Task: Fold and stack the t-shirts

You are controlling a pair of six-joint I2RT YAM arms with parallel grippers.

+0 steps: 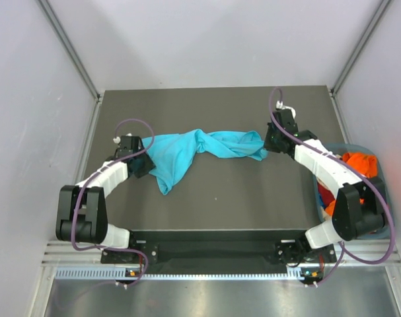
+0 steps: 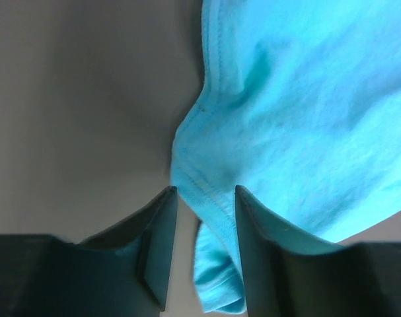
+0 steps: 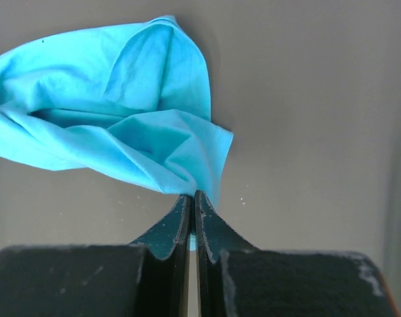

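Note:
A turquoise t-shirt (image 1: 180, 152) lies twisted and bunched across the middle of the table, one corner hanging toward the front. My left gripper (image 1: 145, 166) is at its left end. In the left wrist view the fingers (image 2: 162, 228) stand apart, with a hemmed shirt edge (image 2: 203, 191) running through the gap; whether they touch it cannot be told. At the shirt's right end is my right gripper (image 1: 269, 141). The right wrist view has its fingers (image 3: 170, 228) closed together on a fold of the shirt (image 3: 180, 148), a bit of cloth showing below the tips.
A blue-grey bin (image 1: 345, 146) with orange and red cloth (image 1: 360, 162) stands at the right edge, partly under my right arm. Walls close off the sides and back. The table (image 1: 207, 198) is bare in front of the shirt and behind it.

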